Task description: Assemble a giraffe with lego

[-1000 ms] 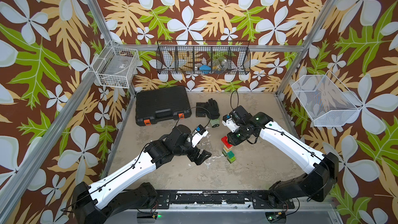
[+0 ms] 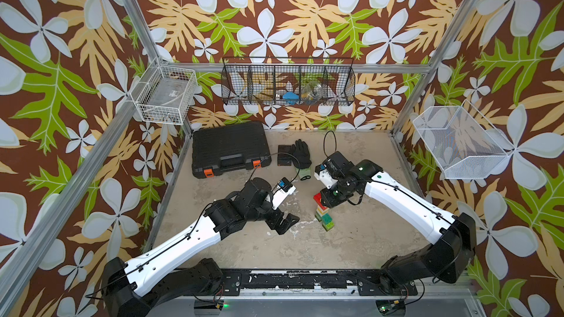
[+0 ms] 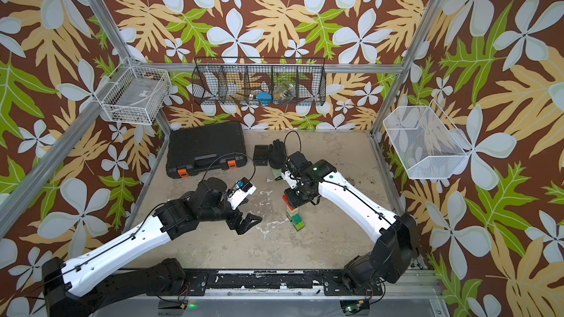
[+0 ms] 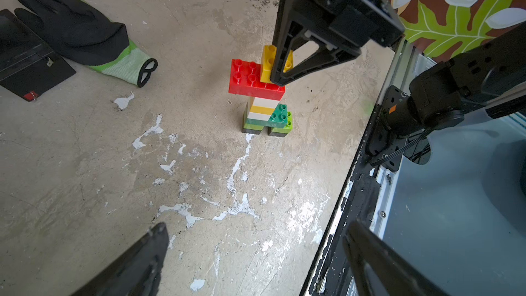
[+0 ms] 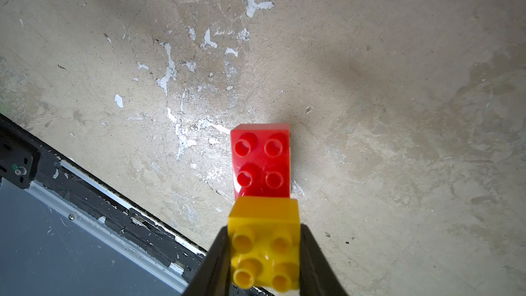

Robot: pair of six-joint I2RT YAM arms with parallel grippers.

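A lego figure stands upright on the table: green legs, a teal brick (image 4: 278,114), a neck of white and yellow layers (image 4: 260,108), and a long red brick (image 4: 256,78) across the top. Over one end of the red brick is a yellow brick (image 5: 265,241), with my right gripper shut on it. Whether the yellow brick is pressed fully onto the studs cannot be told. Several red studs at the other end are bare. My left gripper is open and empty, with the figure on its right side in the top left view.
Behind the figure lie a black glove (image 4: 82,30) and a small black box (image 4: 30,57). A black case (image 2: 230,148) occupies the back left of the table. Wire baskets hang on the frame. The table's front middle is bare.
My right gripper has shifted very slightly over the red brick. The left arm and the figure's base look unchanged.
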